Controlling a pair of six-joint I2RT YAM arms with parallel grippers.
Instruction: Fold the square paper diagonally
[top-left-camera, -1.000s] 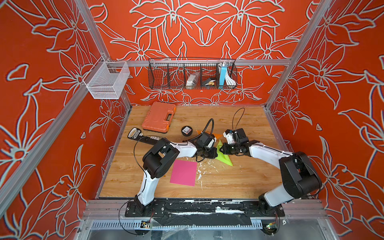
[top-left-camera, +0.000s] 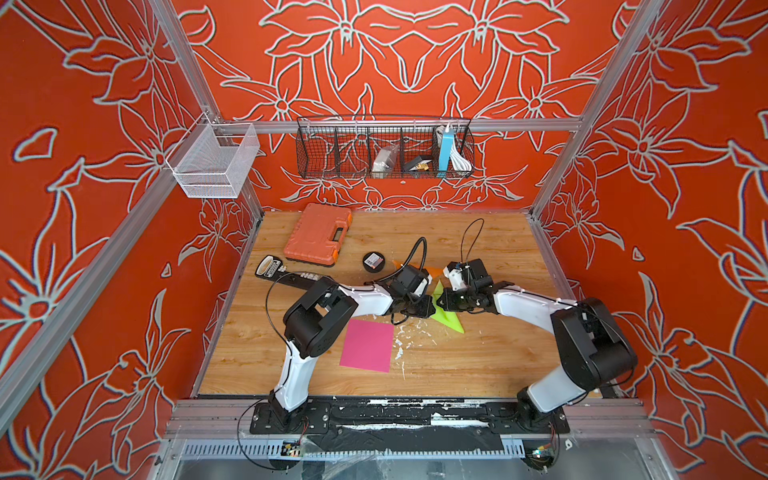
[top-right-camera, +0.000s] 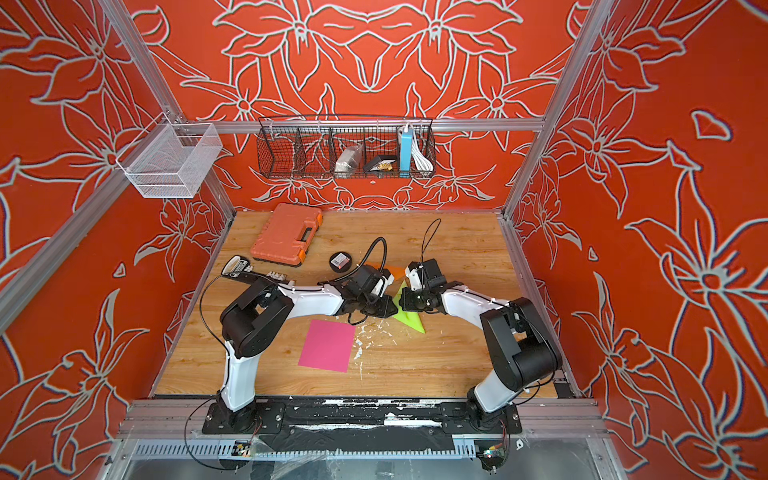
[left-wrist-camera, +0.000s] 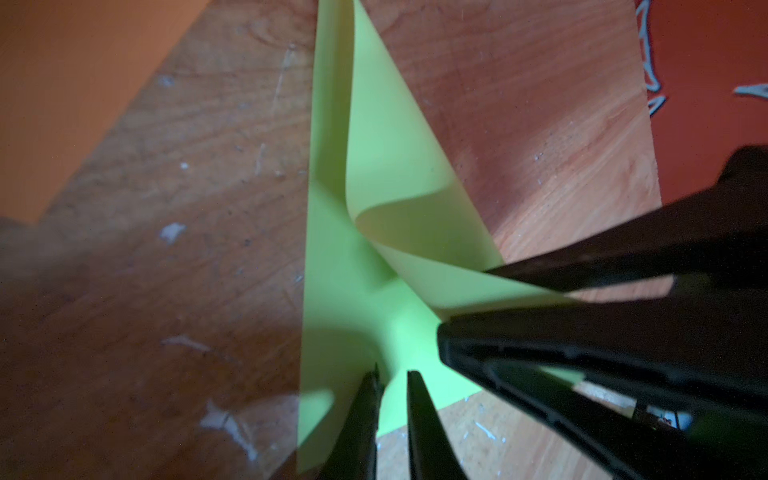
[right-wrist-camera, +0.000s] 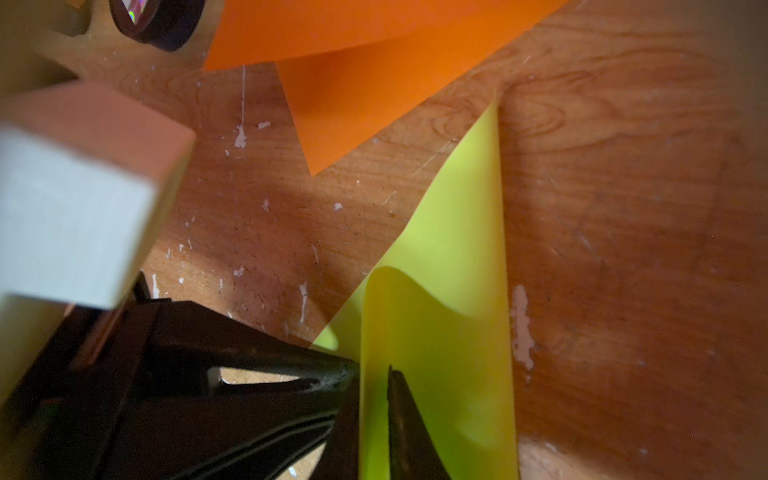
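The yellow-green square paper (left-wrist-camera: 352, 304) lies on the table between the two arms, its right side curled over in a raised flap (right-wrist-camera: 456, 264) toward the left. My right gripper is shut on the flap's edge; in the left wrist view the paper runs between its dark fingers. Low over the paper's near left part is my left gripper, a narrow gap between its fingertips. Whether those tips touch the paper is unclear. In the top left view the grippers nearly meet, covering much of the paper (top-left-camera: 450, 321).
An orange paper (right-wrist-camera: 376, 96) lies close behind. A pink square sheet (top-left-camera: 367, 345) rests nearer the front left. Further back are a black round tape roll (top-left-camera: 373, 261) and an orange case (top-left-camera: 318, 233). Bare table shows at the front right.
Over the last second my right arm has shifted slightly left, bringing its gripper closer to the left one. The left arm looks nearly unmoved in the top view.
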